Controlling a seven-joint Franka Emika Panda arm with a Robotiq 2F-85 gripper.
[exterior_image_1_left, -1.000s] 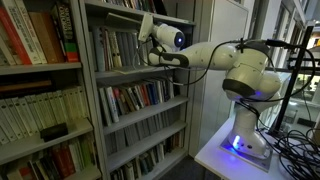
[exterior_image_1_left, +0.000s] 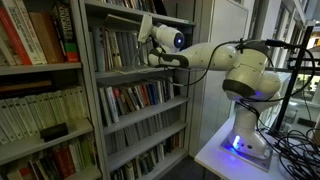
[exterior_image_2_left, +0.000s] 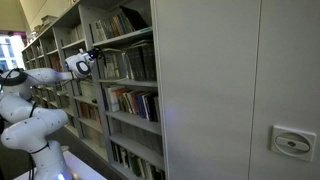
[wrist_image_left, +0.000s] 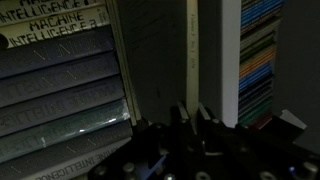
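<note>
A thin pale book spine (wrist_image_left: 192, 55) with small lettering runs down the middle of the wrist view. At its lower end my gripper is shut on it, though the dark fingers are hard to make out. Exterior view 1 has the gripper (exterior_image_1_left: 146, 34) up at the upper part of the bookcase, where the held book cannot be clearly told from the shelf. From the other side, in exterior view 2, the gripper (exterior_image_2_left: 95, 53) is small, close to the front of the upper shelves.
Dark volumes (wrist_image_left: 62, 85) lie left of the held spine, and more books (wrist_image_left: 258, 60) stand beyond a pale upright panel (wrist_image_left: 225, 60) on the right. Bookcase shelves (exterior_image_1_left: 145, 115) hold rows of books below the arm. A white table (exterior_image_1_left: 220, 158) stands by the robot base.
</note>
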